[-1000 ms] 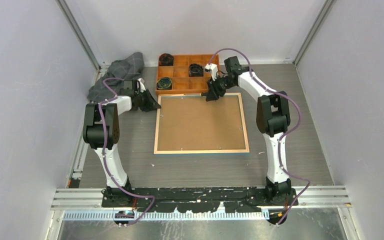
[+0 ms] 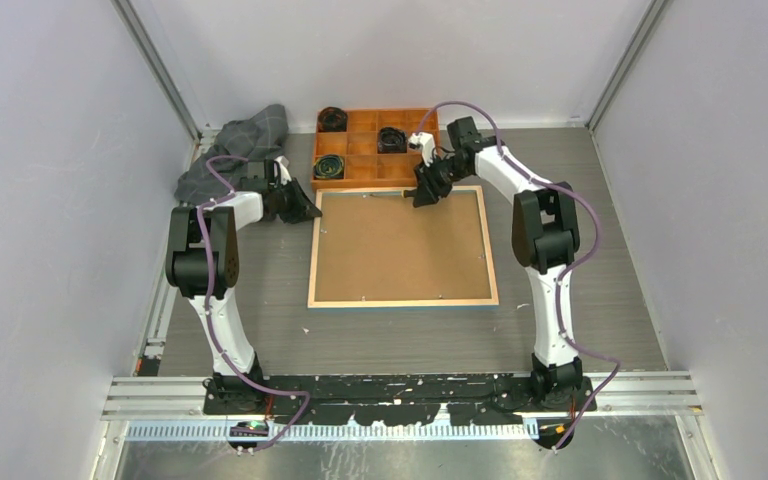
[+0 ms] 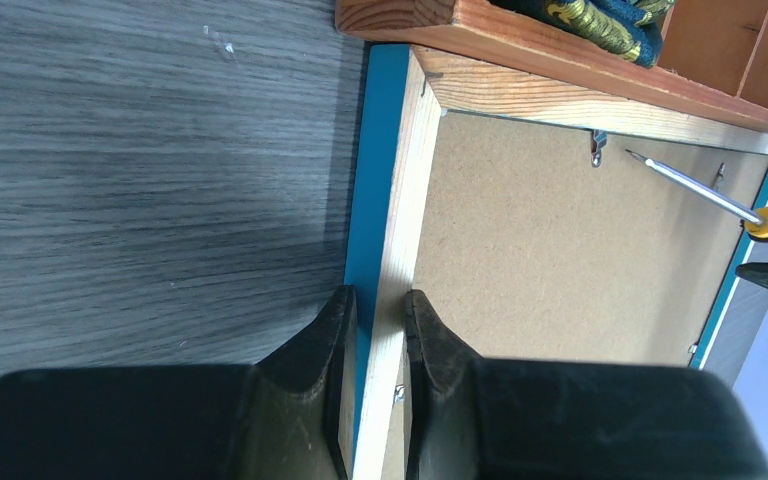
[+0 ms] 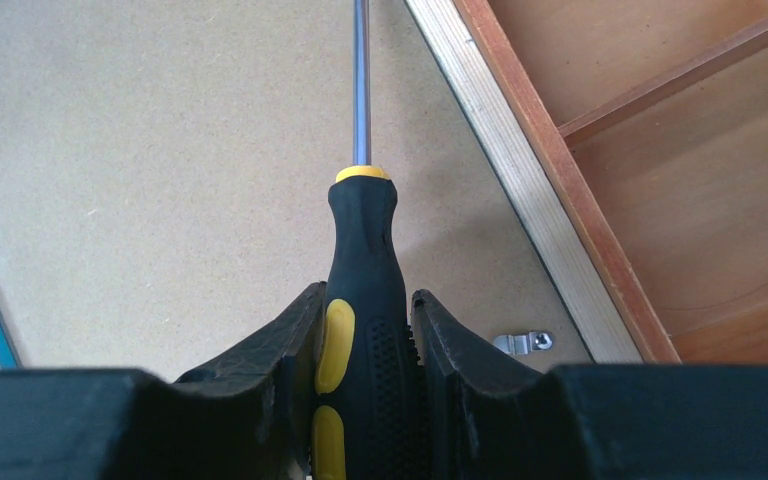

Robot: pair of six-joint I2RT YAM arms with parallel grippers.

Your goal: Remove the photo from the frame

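The photo frame [image 2: 312, 262] lies face down, its brown backing board [image 2: 405, 250] showing inside the wooden rim. My left gripper is shut on the frame's left side near the far corner. In my right gripper, shut around the handle, is a black and yellow screwdriver [image 4: 362, 215]. Its shaft extends over the far part of the board, and the tip [image 3: 632, 153] is close to a metal clip [image 3: 598, 148] on the far side. Another clip [image 4: 523, 343] shows beside the far rim. Any photo is hidden beneath the board.
A wooden compartment tray [image 2: 363, 145] with several dark coils stands against the frame's far edge. Grey cloth [image 2: 230, 160] is heaped at the back left, near the left arm. The table [image 2: 400, 342] in front of the frame is clear.
My right gripper has shifted slightly toward the near side with the screwdriver, after small sideways motion. The left gripper and the frame have stayed put.
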